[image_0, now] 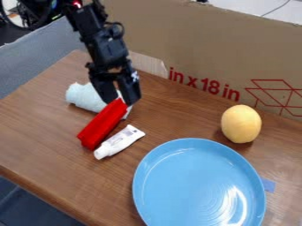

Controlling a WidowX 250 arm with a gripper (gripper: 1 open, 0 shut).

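My black gripper point(116, 88) is low over a red box-shaped block, near its upper end, with its fingers apart; whether they touch it is unclear. A pale blue rolled cloth point(85, 96) lies under and behind the gripper, partly hidden by it. A white tube point(119, 141) lies beside the red object, on its right. A yellow, potato-like object point(241, 124) sits at the right.
A large blue plate point(197, 181) fills the lower right of the wooden table. A cardboard box point(200, 44) stands along the back. Bare wood shows at the left and between the cloth and the yellow object.
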